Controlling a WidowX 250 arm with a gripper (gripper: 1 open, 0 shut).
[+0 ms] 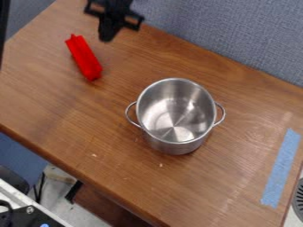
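A red elongated object (pixel 84 58) lies on the wooden table toward the back left. My black gripper (pixel 108 27) is at the top edge, above and behind it, blurred and partly out of frame; whether its fingers are open or shut is unclear. A steel pot (pixel 176 116) with two side handles stands right of centre, empty.
The wooden table (pixel 95 133) is mostly clear around both objects. A strip of blue tape (pixel 279 168) is on the right. Grey-blue padded material (pixel 236 31) lines the back. The table's front edge drops to floor and equipment at lower left.
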